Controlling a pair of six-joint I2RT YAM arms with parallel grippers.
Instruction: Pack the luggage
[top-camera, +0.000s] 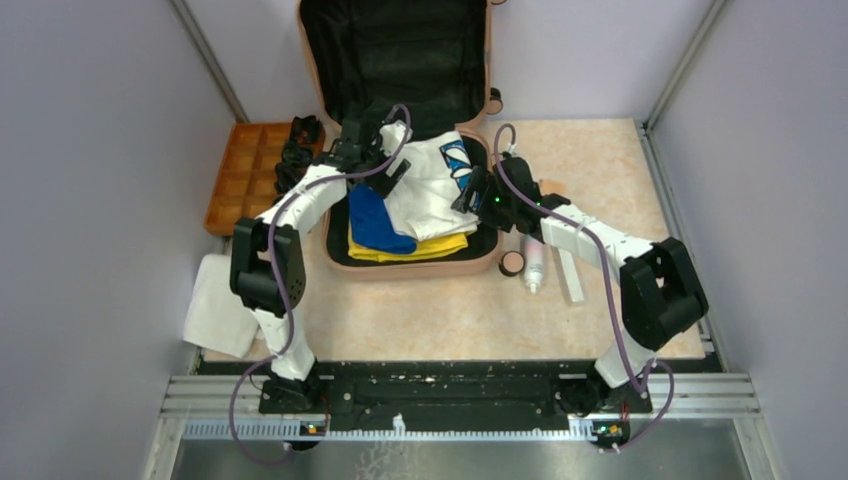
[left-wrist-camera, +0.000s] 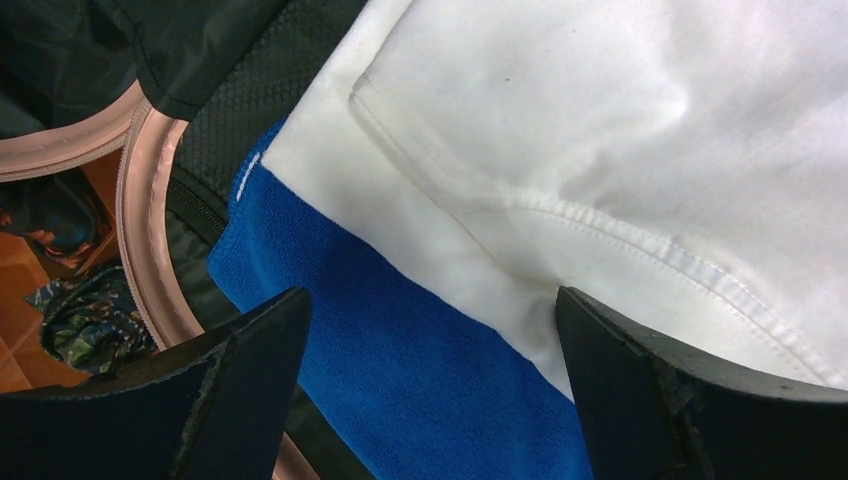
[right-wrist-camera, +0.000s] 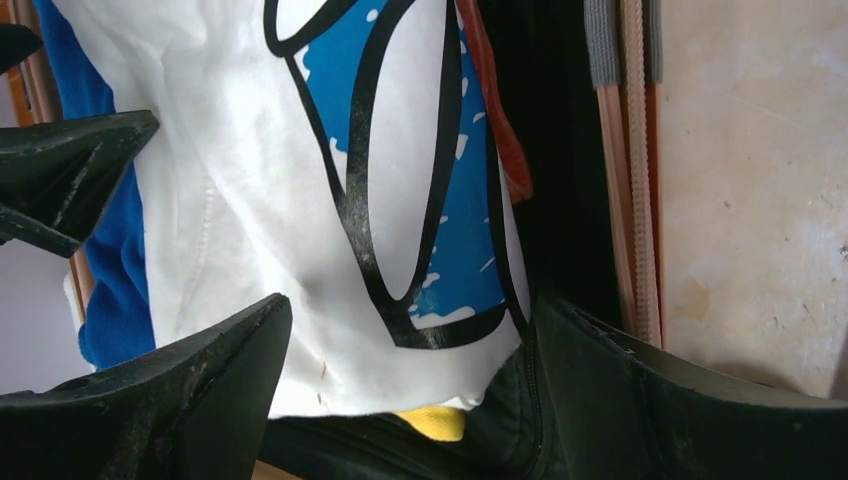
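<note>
The open pink suitcase holds a white printed shirt folded over blue cloth, with yellow cloth beneath. My left gripper hovers over the upper left of the pile; in the left wrist view its open fingers sit where white and blue cloth meet. My right gripper is at the pile's right edge, open over the blue print and the suitcase rim in the right wrist view.
An orange divided tray with dark items stands left, a white cloth below it. On the right lie a bottle, a round compact and a long pale box. The table front is clear.
</note>
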